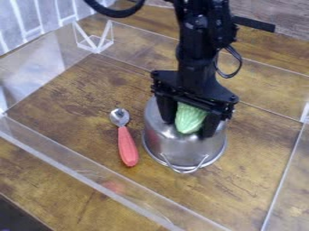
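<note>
The black gripper (193,106) is lowered over an upside-down steel pot (169,144) right of centre, open, with its fingers around or just above a pale green vegetable-like object (190,120) on top. The gripper hides much of that object and the pot's rim. A spoon with a red handle (126,144) lies on the wooden table left of the pot.
The wooden table (72,126) is clear to the left and at the front right (248,189). Clear panels or edges run along the left and right sides, and a small white frame (94,36) stands at the back left.
</note>
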